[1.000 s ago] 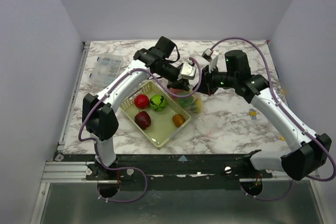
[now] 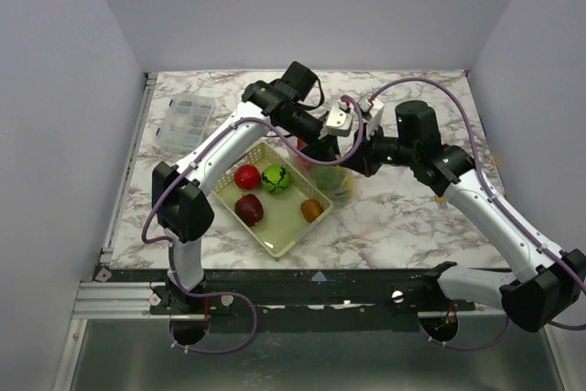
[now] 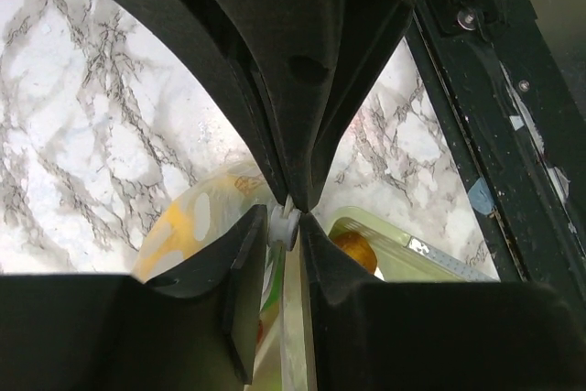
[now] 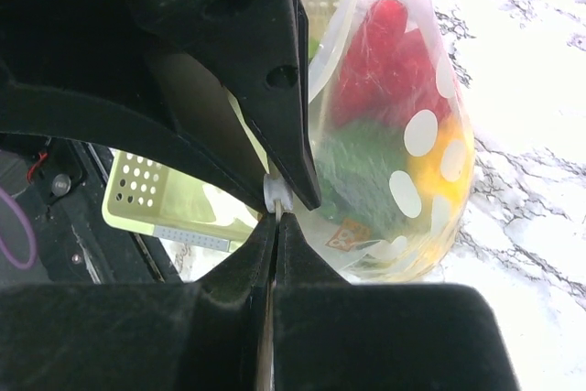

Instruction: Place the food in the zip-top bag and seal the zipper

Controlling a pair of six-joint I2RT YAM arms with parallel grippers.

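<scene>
The clear bag (image 4: 430, 226) stands bulging on the counter, with red, green and yellow food (image 4: 389, 116) visible through its side. White spots mark its film. At the end of its top edge is a whitish zipper slider (image 3: 284, 228). My left gripper is part open around this slider; whether its fingers pinch it is unclear. Right beside it, my right gripper is shut, with a thin strip of the bag's edge running between its fingers. The two grippers' tips nearly meet, and they cover much of the bag in the top view.
A pale green basket (image 2: 284, 243) lies left of the bag, holding a tomato (image 2: 246, 177), a striped green ball (image 2: 275, 179), a dark red fruit (image 2: 248, 210) and a brown fruit (image 2: 311, 211). A clear container (image 2: 186, 123) sits at back left. The counter's right side is mostly free.
Over the last second both grippers have shifted slightly towards the front of the table, the left one also a little right. They have drawn closer together above the bag. The basket has stayed put.
</scene>
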